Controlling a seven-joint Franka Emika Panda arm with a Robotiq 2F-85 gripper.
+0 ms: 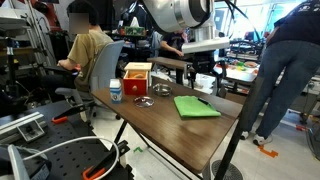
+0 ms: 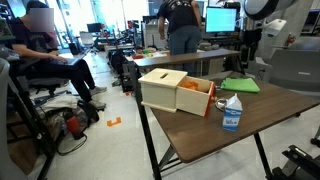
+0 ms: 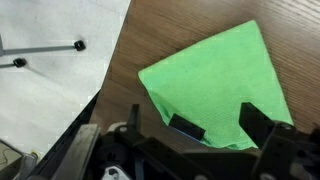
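Observation:
A green cloth [image 1: 196,107] lies flat on the brown table, also seen in exterior view 2 as a green patch [image 2: 238,86]. Along one edge of the cloth [image 3: 215,85] in the wrist view rests a small black object [image 3: 186,127]; what it is cannot be made out. My gripper is open above it, one finger to either side, with nothing held. From outside, the gripper [image 1: 204,82] hangs over the far part of the cloth, clear of the tabletop.
A red and cream box [image 1: 138,76] with orange things inside stands at the table's left, near a white and blue carton [image 1: 115,91]. Metal dishes [image 1: 143,102] lie beside them. Bare table [image 1: 175,135] stretches in front of the cloth. People are nearby.

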